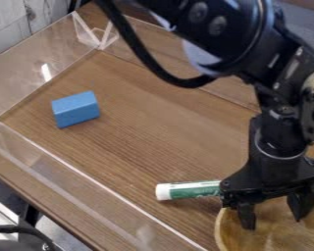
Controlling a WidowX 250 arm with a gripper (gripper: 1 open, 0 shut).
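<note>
My black gripper (270, 201) is low at the right, its fingers open over a tan bowl (258, 237) at the bottom right. A green-and-white tube (191, 189) lies on the wooden table (121, 157) just left of the gripper, reaching toward the bowl's rim; its right end is hidden behind the fingers.
A blue block (76, 109) sits at the left of the table. Clear walls or trim run along the table's left side. The middle of the table is bare.
</note>
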